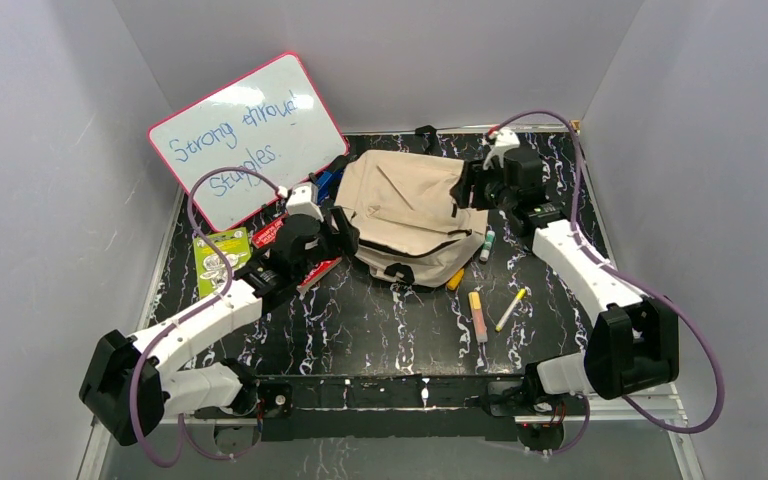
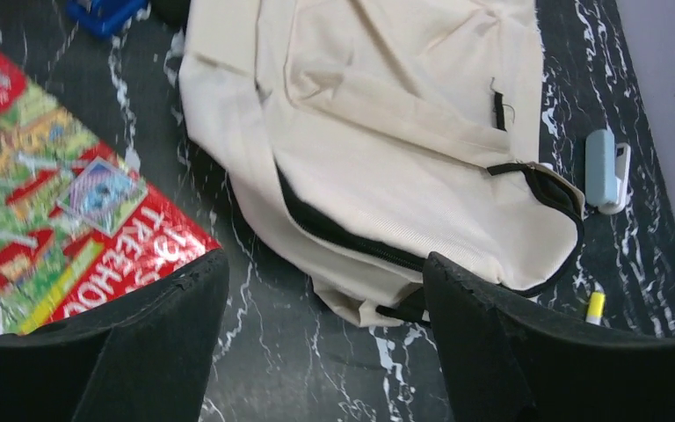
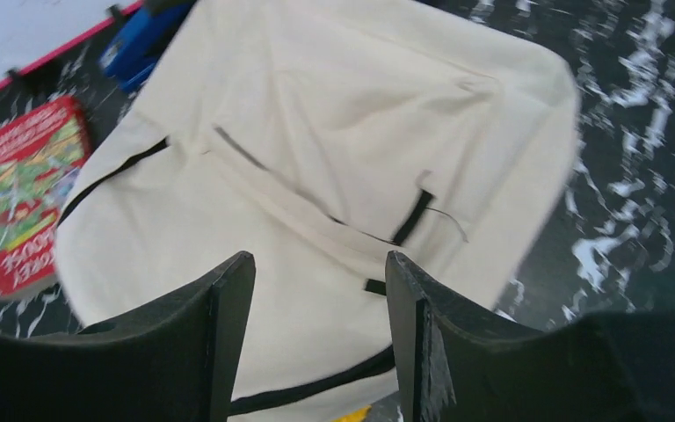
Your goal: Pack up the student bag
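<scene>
A beige bag (image 1: 410, 190) lies flat in the middle of the dark marbled table, and a black zip line runs along its front edge. Above the bag's left side hangs my left gripper (image 1: 344, 228), its fingers apart with nothing between them. Over the upper right of the bag is my right gripper (image 1: 465, 188), its fingers (image 3: 228, 308) also spread and empty. Left of the bag lies a red illustrated book (image 2: 88, 202), partly covered by my left arm in the top view. A green-yellow pack (image 1: 222, 258) rests farther left. The bag's inside is hidden.
Right and front of the bag lie a glue stick (image 1: 487, 246), an orange item (image 1: 455, 280), an orange marker (image 1: 477, 316) and a yellow pen (image 1: 510, 310). A whiteboard (image 1: 250, 140) leans at the back left; a blue object (image 1: 326, 184) is beside it. The front middle is clear.
</scene>
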